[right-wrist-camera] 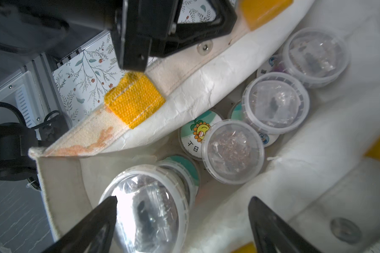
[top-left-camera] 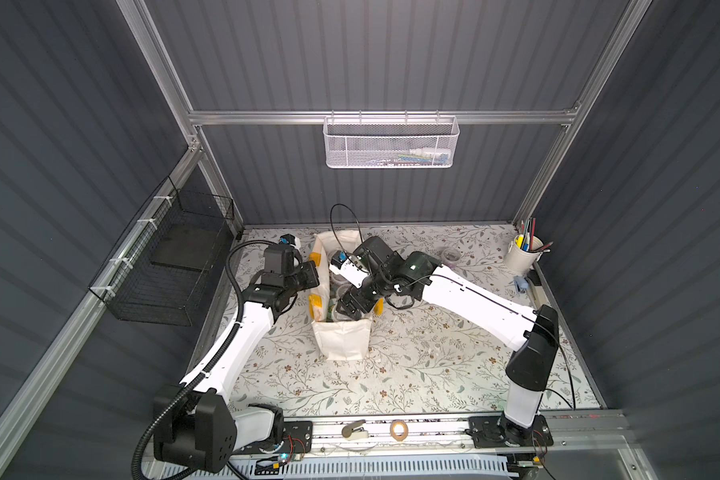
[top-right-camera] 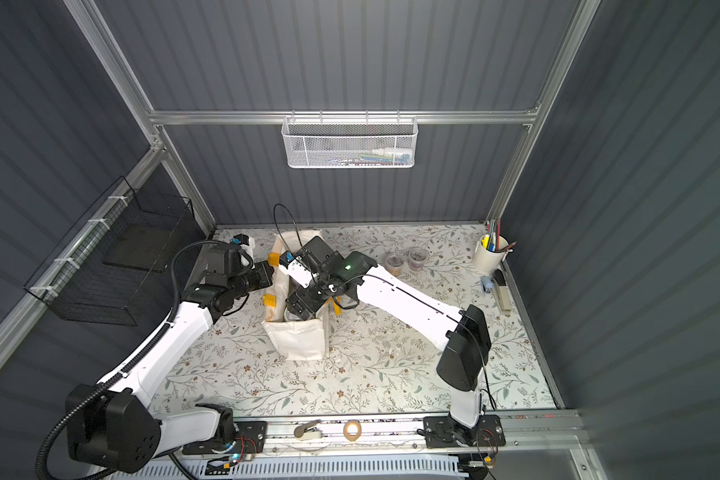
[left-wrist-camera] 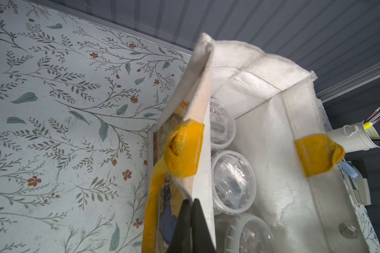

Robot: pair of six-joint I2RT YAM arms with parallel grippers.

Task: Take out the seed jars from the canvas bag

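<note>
The white canvas bag point(top-left-camera: 342, 340) with yellow straps stands open at table centre-left, holding several clear-lidded seed jars point(left-wrist-camera: 233, 181). My left gripper is shut at the bag's left rim, where the pale cloth edge runs down to its fingertips; whether cloth is between them is unclear. My right gripper hangs inside the bag, part open, its fingers on either side of a large jar's lid point(right-wrist-camera: 143, 215) and the space beside it; smaller jars point(right-wrist-camera: 233, 151) lie farther along the bag.
Two jars point(top-right-camera: 417, 257) stand on the table right of the bag. A pen cup point(top-left-camera: 520, 257) is at the back right, a black wire basket point(top-left-camera: 160, 264) on the left wall. The front table is clear.
</note>
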